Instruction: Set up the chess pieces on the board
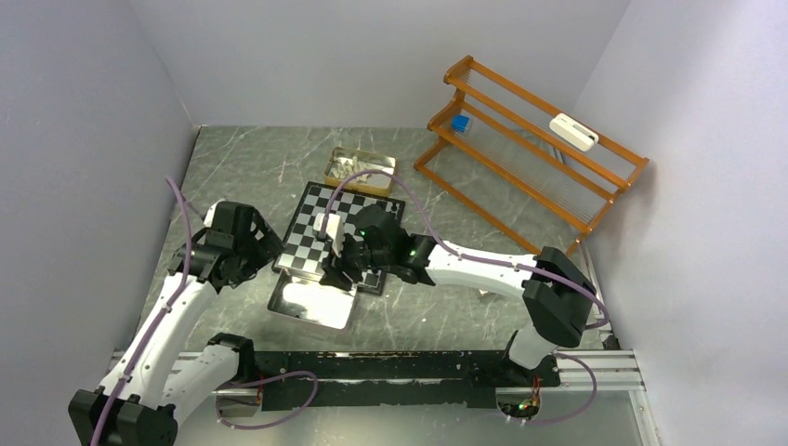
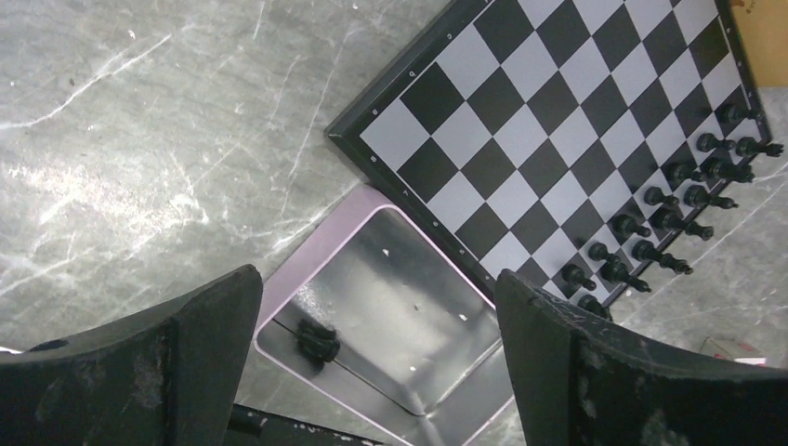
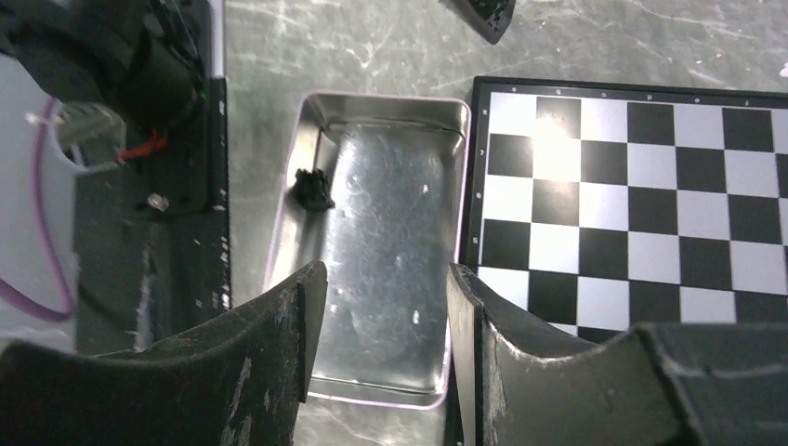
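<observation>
The chessboard [image 1: 302,232] has dark pieces standing in rows along one edge, seen at the right of the left wrist view [image 2: 669,219]. One dark piece [image 2: 318,344] lies in the silver tray [image 1: 307,307] beside the board. My left gripper hangs left of the board, open and empty. My right gripper is over the tray and the board's near part, part open, with nothing visible between its fingers; in the top view it hides some of the board. A gold tray [image 1: 381,186] of light pieces sits behind the board.
A wooden rack [image 1: 520,153] stands at the back right, holding a blue object [image 1: 460,123] and a white object [image 1: 573,131]. Table surface is clear left of the board, but a small box lies to its right. Walls bound the sides and back.
</observation>
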